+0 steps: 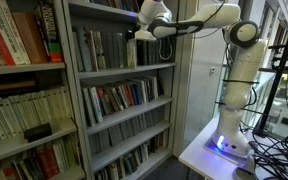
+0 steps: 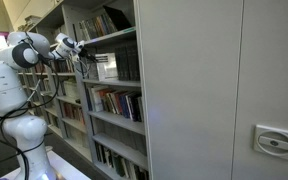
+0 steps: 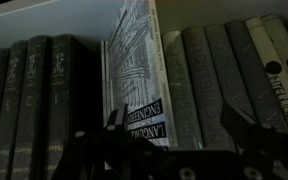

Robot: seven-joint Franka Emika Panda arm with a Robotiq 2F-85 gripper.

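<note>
My gripper is open in front of a row of books, its dark fingers (image 3: 112,122) apart at the bottom of the wrist view. Between and beyond them stands a light, patterned book (image 3: 139,75) with "Engineering" and "Language" on it. It is pulled or set at an angle to its neighbours, and nothing shows gripped. In exterior view 1 the gripper (image 1: 134,37) hangs at the upper shelf, small and partly lost against the books.
Dark numbered volumes (image 3: 29,95) stand left of the patterned book, with a dark gap between. Greyish books (image 3: 199,85) are packed on its right. Lower shelves (image 1: 124,105) hold more books. A white table (image 1: 209,160) carries the arm's base.
</note>
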